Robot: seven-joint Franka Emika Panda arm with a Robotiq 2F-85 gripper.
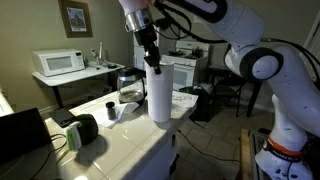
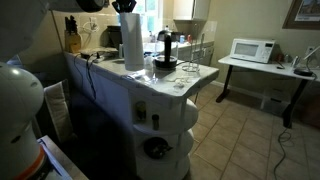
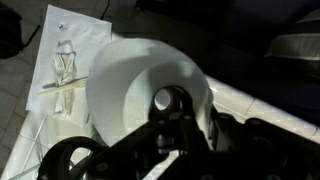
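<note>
A tall white paper towel roll [image 1: 160,92] stands nearly upright over the counter's edge, below my gripper [image 1: 151,58]. The wrist view looks down on the roll's round top [image 3: 120,92], where my gripper is shut on the dark piece at its centre. In exterior view 2 the roll [image 2: 132,42] reaches down to around the counter's height; whether its bottom touches the surface I cannot tell. The gripper's fingertips are dark and partly hidden at the roll's top.
On the counter [image 1: 128,146] stand a coffee maker [image 1: 131,85], a dark cup [image 1: 110,110] and a green round object [image 1: 84,128]. A white sheet [image 3: 68,58] with utensils lies beside the roll. The microwave [image 1: 58,61] sits on a separate table behind. Open floor lies right of the counter.
</note>
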